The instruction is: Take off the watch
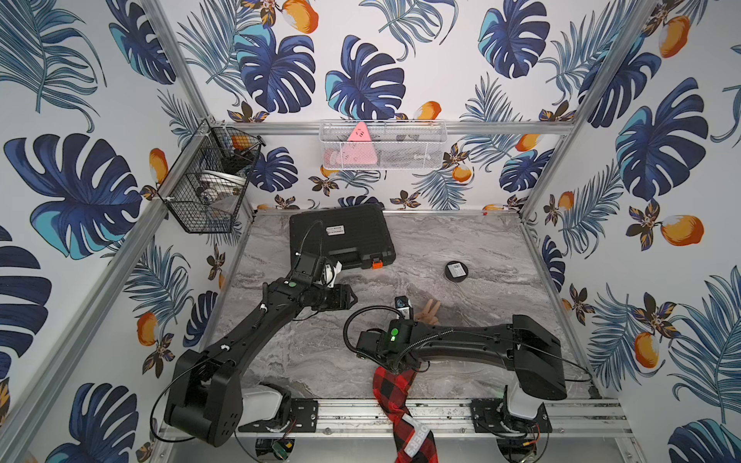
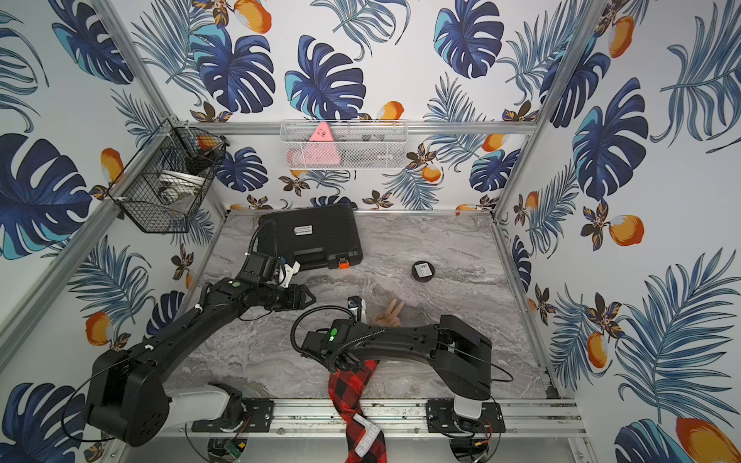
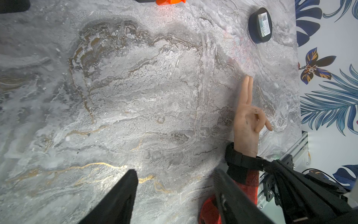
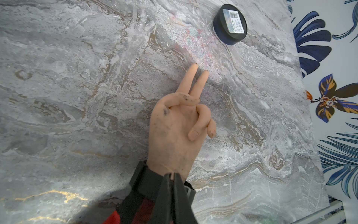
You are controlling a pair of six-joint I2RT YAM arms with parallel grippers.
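A model hand (image 4: 175, 127) lies palm up on the table, its sleeve red and black plaid. Round its wrist runs a black watch strap, also seen as a dark band (image 3: 242, 159) in the left wrist view. My right gripper is shut at the wrist, its fingertips over the strap's inner side; whether the strap is pinched between them is hidden. The watch face does not show. My left gripper is open above bare table to the left of the hand, with nothing between its fingers.
A black case (image 1: 343, 235) lies at the back left, and a round black tin (image 1: 456, 271) sits beyond the hand. Wire baskets (image 1: 383, 146) hang on the back and left walls. The table between the left gripper and the hand is clear.
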